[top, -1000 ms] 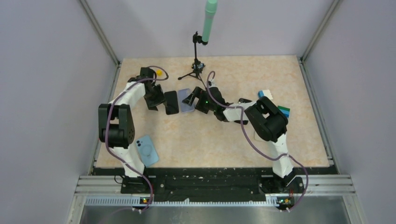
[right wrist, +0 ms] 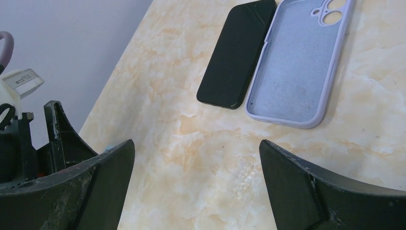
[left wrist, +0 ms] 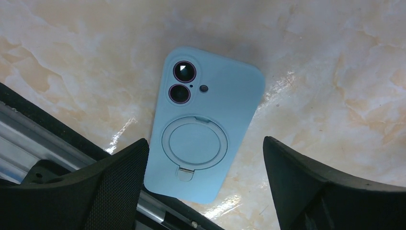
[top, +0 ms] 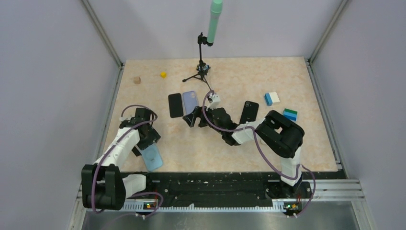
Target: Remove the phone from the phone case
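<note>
A light-blue cased phone [left wrist: 196, 143] lies back up on the table, its camera lenses and ring showing. In the top view the cased phone [top: 152, 158] is at the front left, its upper end covered by my left gripper [top: 147, 144]. That left gripper is open above it, a finger to either side in the view and nothing held. An empty lilac case [right wrist: 297, 67] lies open side up, touching or very close to a bare black phone [right wrist: 237, 57]. Nearer than both, my right gripper stands open and empty.
Another dark phone [top: 249, 111] lies right of centre, close to the right arm. Small blocks [top: 272, 98] sit at the right, and a yellow one [top: 163, 74] at the back left. A tripod [top: 201, 72] stands at the back. The front middle is bare.
My left gripper has come forward from beside the black phone to over the blue cased phone. The right gripper has drawn slightly forward from the lilac case.
</note>
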